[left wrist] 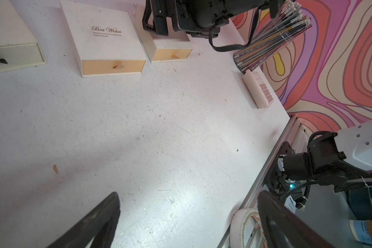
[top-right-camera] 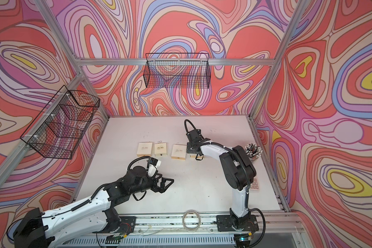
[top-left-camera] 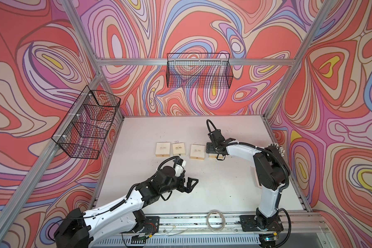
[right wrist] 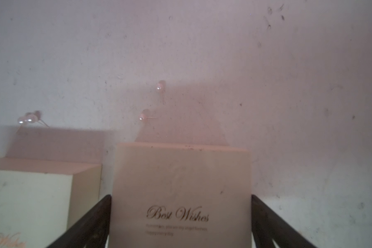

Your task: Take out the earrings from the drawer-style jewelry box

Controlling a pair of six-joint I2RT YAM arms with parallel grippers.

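Observation:
In the top left view, my right gripper (top-left-camera: 212,149) is over the rightmost of several cream drawer boxes. Its open fingers (right wrist: 98,219) show at either side of that "Best Wishes" box (right wrist: 181,177) in the right wrist view; whether they touch it, I cannot tell. The drawer front (left wrist: 170,55) looks closed. Behind this box, two small pearl studs, one farther back (right wrist: 160,86) and one nearer (right wrist: 143,117), lie on the table. More pearl studs (right wrist: 30,118) lie behind the neighbouring box (right wrist: 29,198). My left gripper stands open and empty above the front of the table.
Three other boxes line up to the left: the far-left box (top-left-camera: 162,149), a smaller one (top-left-camera: 178,148) and a larger one (top-left-camera: 197,151). Pencils (left wrist: 272,37) and a pale case (left wrist: 258,88) stand at the right edge. The table's front middle is clear.

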